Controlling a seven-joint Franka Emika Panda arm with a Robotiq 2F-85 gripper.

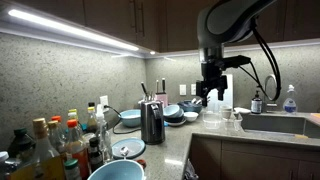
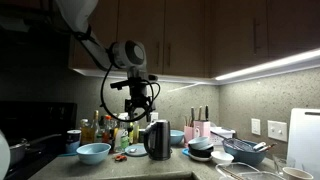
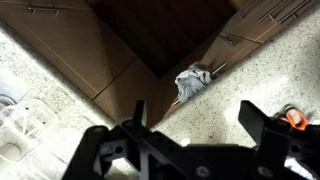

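My gripper stands open in the wrist view, its two black fingers (image 3: 248, 116) wide apart and nothing held between them. In exterior view 1 the gripper (image 1: 212, 97) hangs pointing down above the counter, near the corner by the sink. From exterior view 2, it (image 2: 138, 108) appears high, clear of the dark kettle (image 2: 157, 140) in the image. A crumpled grey cloth (image 3: 190, 81) lies by the cabinet handle at the counter's edge, ahead of the fingers. Something with orange handles (image 3: 295, 117) rests on the speckled counter at the right; its exact kind is hard to tell.
Several bottles (image 1: 45, 150) crowd the left counter, with a light-blue bowl (image 1: 118, 170) and a plate (image 1: 128, 147) nearby. More bowls (image 2: 200, 148) are stacked beyond the kettle. A clear rack (image 3: 25, 130) sits at left, beside the sink (image 1: 275, 124).
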